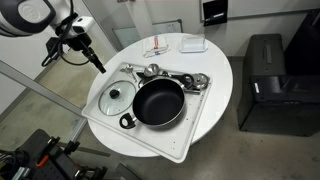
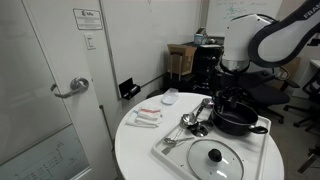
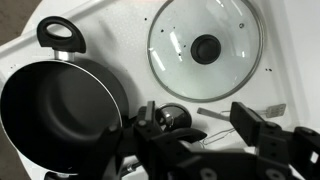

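Observation:
My gripper is open in the wrist view, its two dark fingers apart with nothing held between them. In exterior view 1 the gripper [image 1: 99,66] hangs above the left side of the white tray [image 1: 178,151], clear of everything on it. A black pot [image 1: 159,103] sits uncovered and empty in the middle of the tray. Beside it lies a glass lid [image 1: 116,99] with a black knob. Several metal utensils, among them a ladle [image 1: 151,71], lie along the tray's far side. Below the gripper, the fingers partly hide some utensils in the wrist view.
The tray rests on a round white table [image 1: 216,70]. At the table's back are a folded cloth [image 2: 146,117] and a clear container [image 1: 194,44]. A black bin [image 1: 265,70] stands on the floor to the right. The table's right edge is bare.

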